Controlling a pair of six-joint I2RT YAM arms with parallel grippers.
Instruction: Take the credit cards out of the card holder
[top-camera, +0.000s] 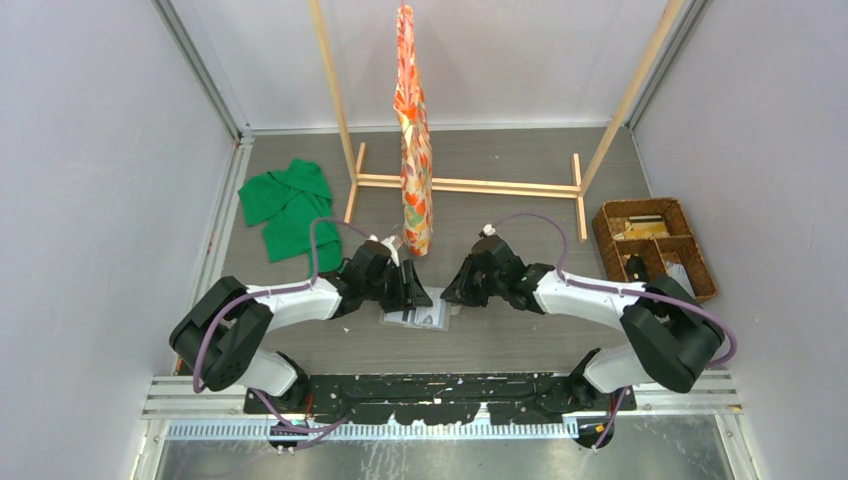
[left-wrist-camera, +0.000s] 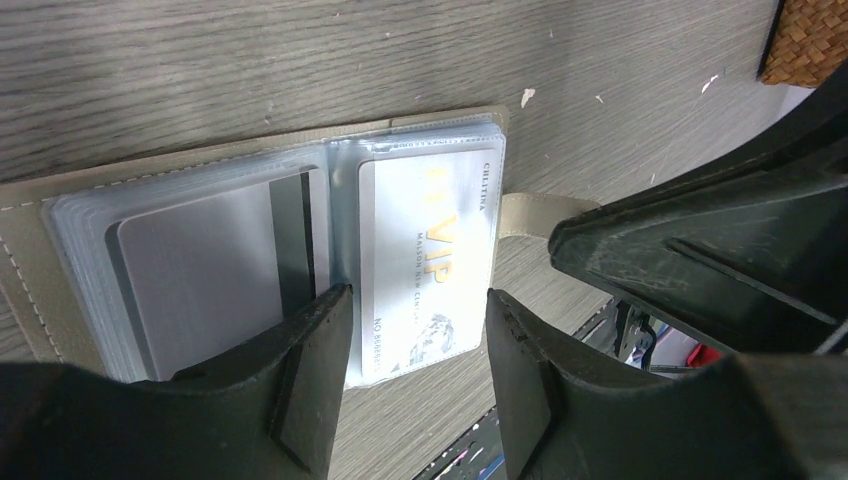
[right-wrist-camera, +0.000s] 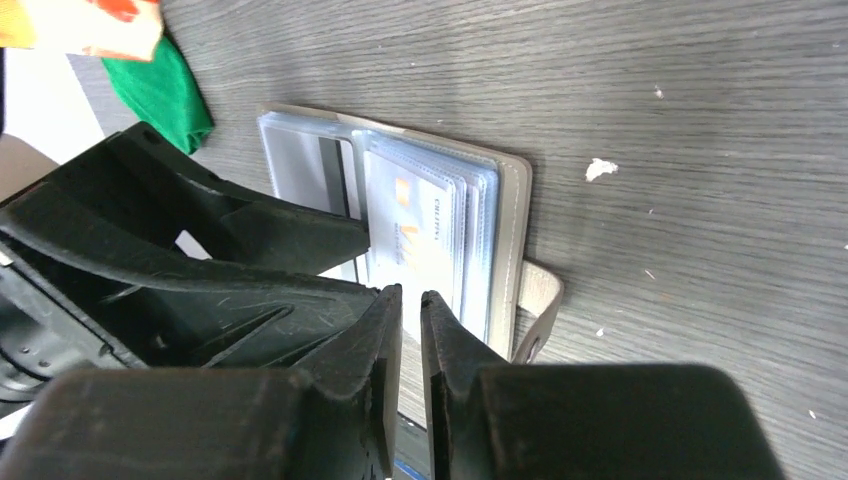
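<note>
The card holder (left-wrist-camera: 60, 175) lies unfolded on the table beneath my left gripper. In its clear right sleeve is a white VIP card (left-wrist-camera: 430, 240); a grey-and-dark card (left-wrist-camera: 210, 265) sits in the left sleeve. The left fingers stand apart above the holder, the VIP card visible in the gap, nothing gripped. At the holder's right end is my right gripper, its fingers close together with a narrow gap and nothing seen between them. A beige strap (right-wrist-camera: 540, 290) sticks out from that end. Whether either gripper touches the holder is hard to tell.
A green cloth (top-camera: 290, 210) lies at the left, and a patterned cloth (top-camera: 415, 150) hangs from a wooden frame (top-camera: 500, 187) behind the holder. At the right stands a wicker box (top-camera: 640, 210) with compartments. Bare table lies between the right arm and the frame.
</note>
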